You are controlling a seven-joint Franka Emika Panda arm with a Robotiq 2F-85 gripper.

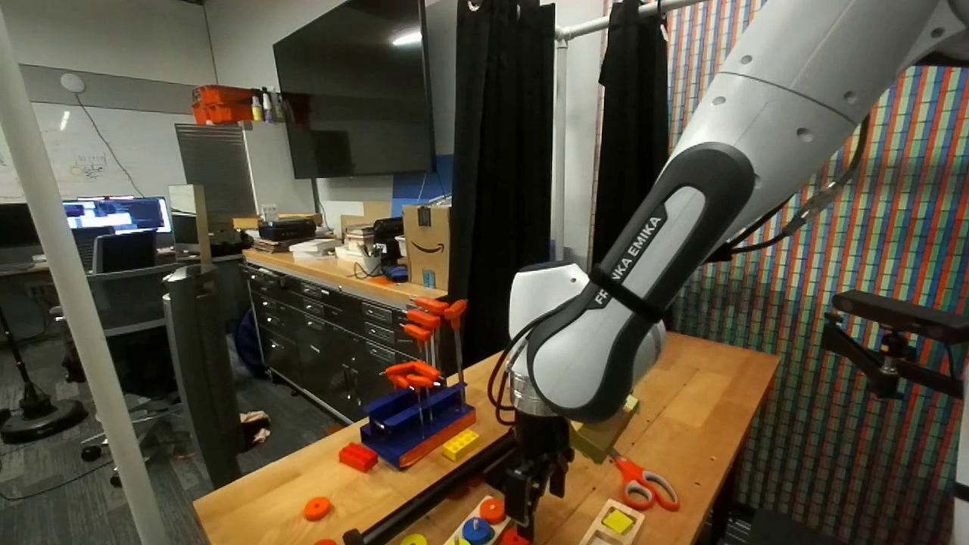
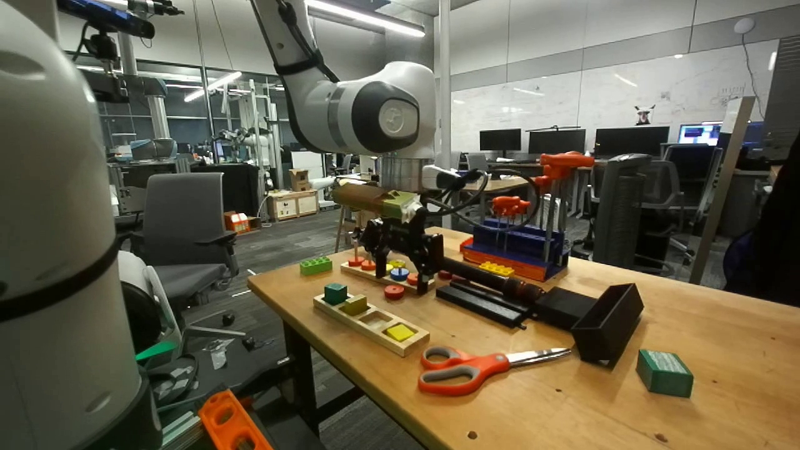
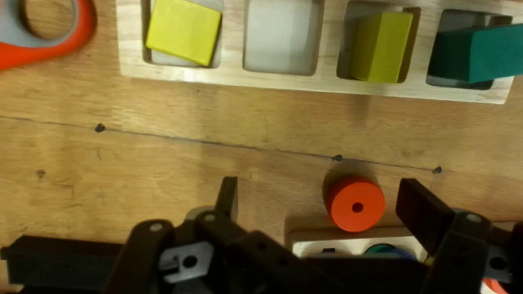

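Note:
In the wrist view my gripper is open, its two dark fingers wide apart with nothing held between them. A red-orange disc (image 3: pixel 356 205) with a centre hole lies on the table in the span between the fingertips, closer to the right finger (image 3: pixel 421 206). Exterior view 2 has my gripper (image 2: pixel 401 281) low over the table, around where the red disc (image 2: pixel 394 292) lies. Beside the disc is a wooden peg board (image 3: pixel 314 246) with coloured discs, partly hidden by the gripper.
A wooden tray (image 2: pixel 379 330) holds yellow, olive and green blocks, with one slot empty. Orange scissors (image 2: pixel 469 374), a black tool (image 2: pixel 487 300), a black box (image 2: pixel 607 322) and a green block (image 2: pixel 664 372) lie on the table. The blue tool rack (image 1: pixel 413 427) stands farther off.

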